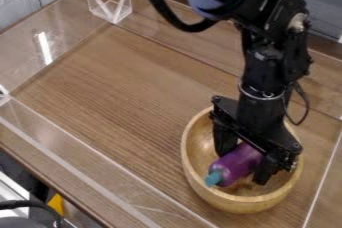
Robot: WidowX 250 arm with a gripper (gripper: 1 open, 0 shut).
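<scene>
My black gripper [254, 142] reaches down into a wooden bowl [206, 190] at the lower right, its fingers around a purple object [230, 168] with a teal tip lying in the bowl. Whether the fingers are closed on it or only beside it, I cannot tell.
The wooden table [94, 92] is clear to the left of the bowl. A clear plastic piece [110, 4] stands at the upper left. A small yellow item and a dark cable show at the lower left edge.
</scene>
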